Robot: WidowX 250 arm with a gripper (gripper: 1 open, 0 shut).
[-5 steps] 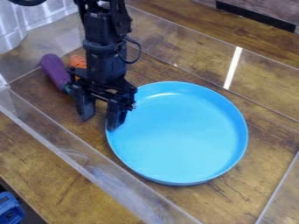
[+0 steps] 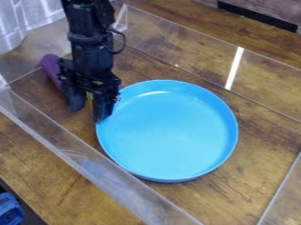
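Note:
My black gripper [image 2: 87,101] hangs down at the left of the view, its fingers around the near-left rim of a large light-blue plate [image 2: 167,132]. Whether the fingers are closed on the rim is too dark to tell. A purple eggplant-like object [image 2: 52,68] lies behind the gripper to the left, partly hidden by it. Something small and yellowish shows faintly between the gripper and the plate.
A clear plastic wall runs along the left and front of the wooden surface [image 2: 235,193]. A blue object [image 2: 6,209] sits outside it at the lower left. The wood at the back and right is clear.
The gripper and the plate have shifted left, the plate by a small amount. The orange object seen a second ago behind the gripper is now hidden.

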